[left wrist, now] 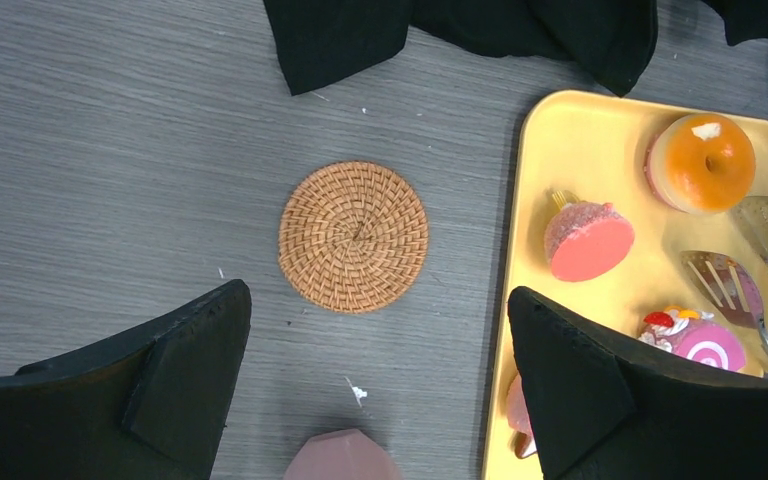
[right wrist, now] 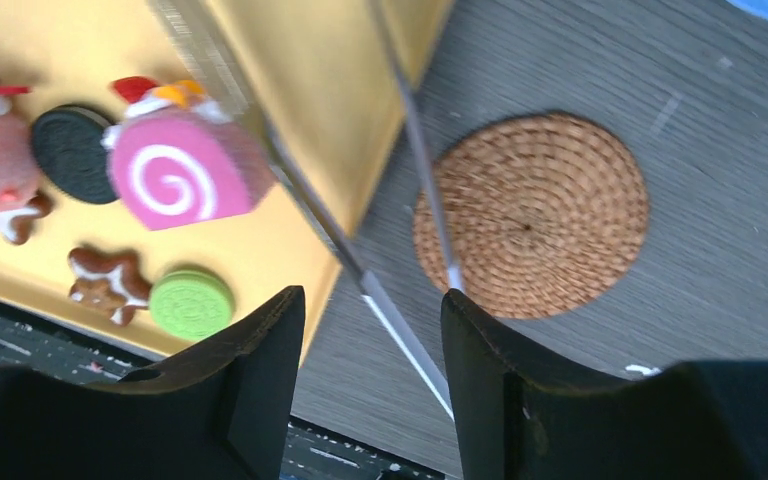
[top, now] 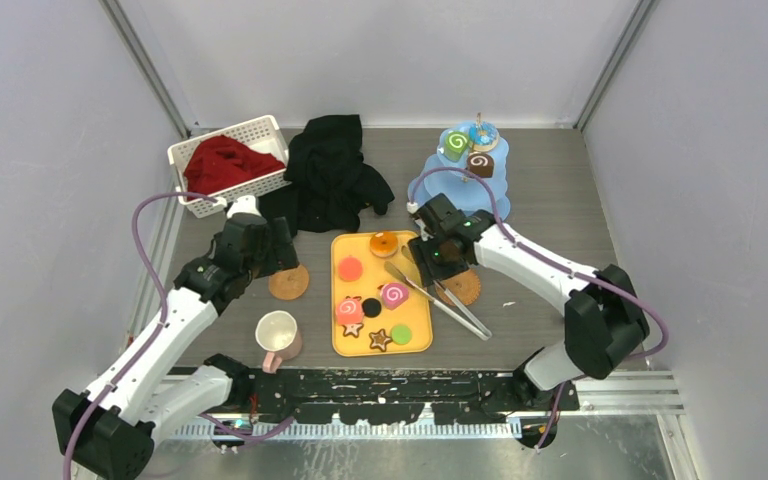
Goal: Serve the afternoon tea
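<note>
Metal tongs point(top: 465, 318) lie with their arms spread over the right edge of the yellow tray point(top: 341, 343). Right above them, my right gripper is open, and in its wrist view the tongs' arms pass beneath and between the fingers. On the tray are an orange-glazed donut point(left wrist: 708, 165), a pink cake point(left wrist: 588, 242), a pink swirl roll point(right wrist: 175, 172), a green macaron point(right wrist: 191, 304), a dark cookie point(right wrist: 72, 153) and more sweets. My left gripper stands open and empty near a woven coaster point(left wrist: 353, 237).
A tiered blue stand point(top: 495, 184) at the back right holds several cakes. A second coaster point(right wrist: 550, 220) lies right of the tray, and a pink mug point(top: 278, 335) stands front left. Behind are a white basket point(top: 263, 130) with red cloth and a black cloth point(top: 332, 170).
</note>
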